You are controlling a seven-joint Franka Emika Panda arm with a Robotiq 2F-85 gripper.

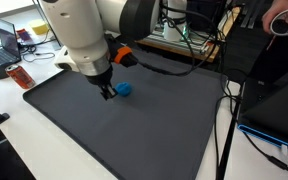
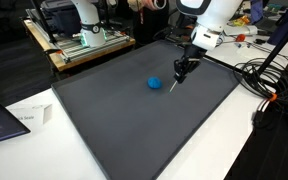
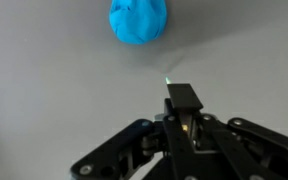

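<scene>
A rounded blue object rests on the dark grey board; it also shows at the top of the wrist view. My gripper hangs low over the board, beside the blue object and apart from it. Its fingers are shut on a thin pale stick, which slants down toward the board. In the wrist view only the stick's light tip shows past the dark fingertips. Whether the stick touches the board I cannot tell.
The grey board is wide and mostly clear. An orange-red can stands at its far left corner, in exterior view 1. Tangled black cables lie beyond the board's edge. A laptop sits at the back left.
</scene>
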